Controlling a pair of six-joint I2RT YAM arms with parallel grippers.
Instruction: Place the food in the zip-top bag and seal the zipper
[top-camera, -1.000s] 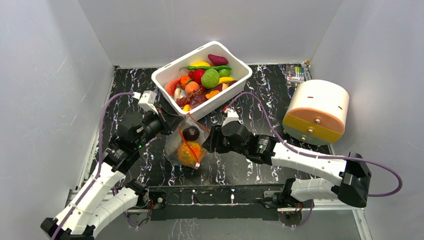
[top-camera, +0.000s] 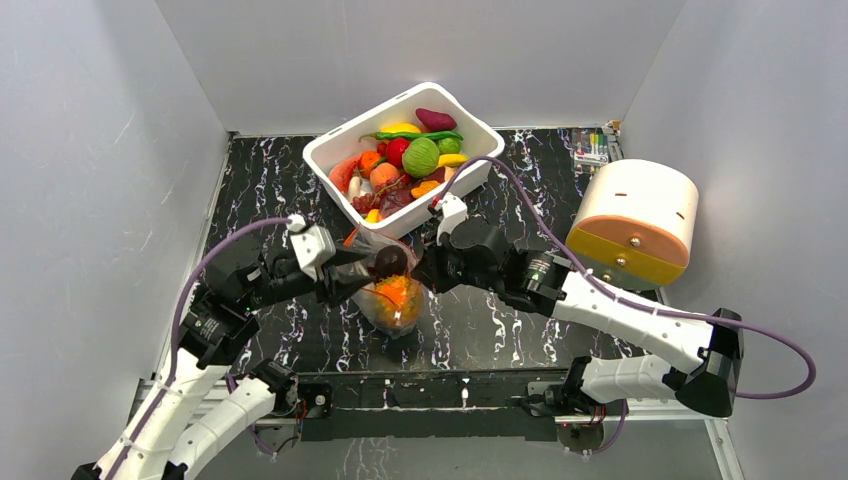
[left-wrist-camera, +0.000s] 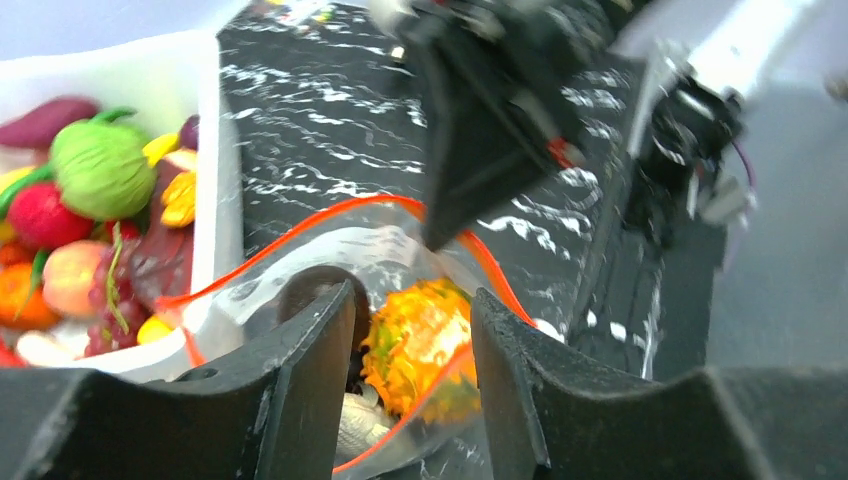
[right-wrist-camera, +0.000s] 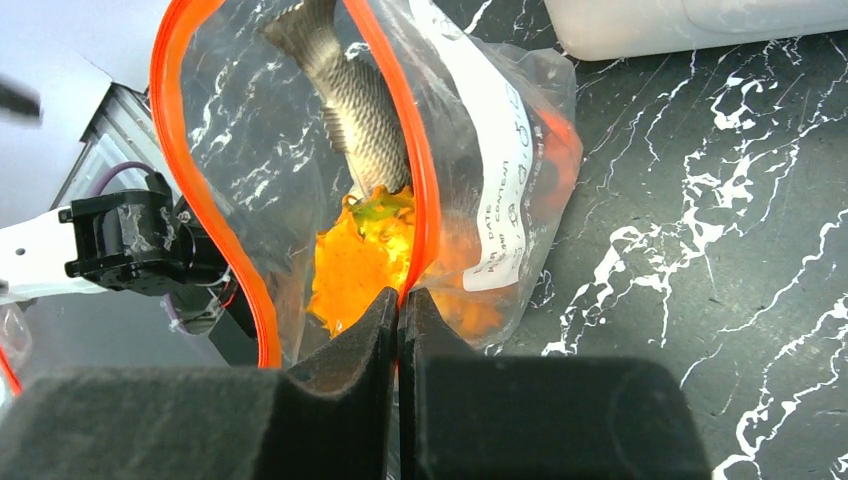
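Note:
The clear zip top bag (top-camera: 392, 318) with its orange zipper rim (right-wrist-camera: 427, 170) stands with its mouth wide apart on the dark marbled surface. Inside it lie a grey fish (right-wrist-camera: 366, 115), an orange and yellow food piece (left-wrist-camera: 418, 335) and a dark round one (top-camera: 390, 262). My right gripper is shut on the bag's orange rim, at one side of the mouth. Over the opposite side of the mouth, my left gripper stands open; part of the rim passes behind its right finger, and I cannot tell whether it touches.
Behind the bag is a white bin (top-camera: 478, 180) full of toy fruit and vegetables, close to both grippers. A rounded cream, orange and yellow object (top-camera: 634, 222) stands at the right. My right arm stretches over the counter between it and the bag.
My left gripper has opened and moved down towards the front, to the bag's left side. The right gripper has closed on the rim, moving slightly up, and the bag's mouth has spread.

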